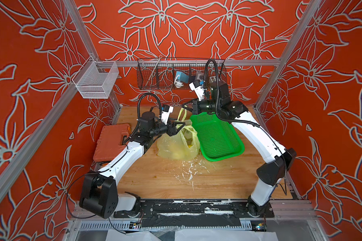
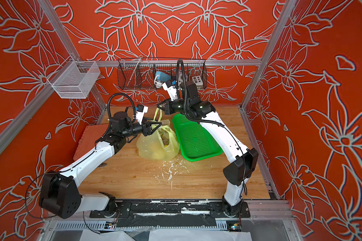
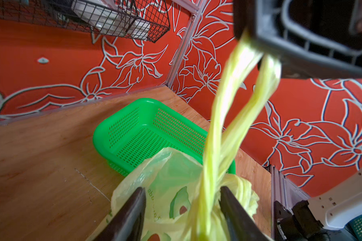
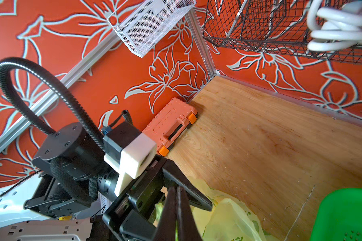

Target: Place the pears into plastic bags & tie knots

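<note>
A translucent yellow plastic bag [image 1: 173, 146] stands on the table, bulging with rounded yellowish shapes that show only dimly through it. Its twisted handle [image 3: 215, 132] rises straight up to my right gripper [image 1: 183, 106], which is shut on that handle above the bag. In the right wrist view the right fingers [image 4: 172, 212] are pressed together. My left gripper is open lower down, at the bag's top, with the handle strand passing between its spread fingers. Whether either left finger touches the plastic is unclear.
An empty green basket [image 1: 240, 150] sits right beside the bag. The orange case [image 4: 171, 124] lies at the left. Wire baskets [image 1: 148, 74] hang at the back. White scraps [image 1: 189, 170] litter the table in front, where there is otherwise free room.
</note>
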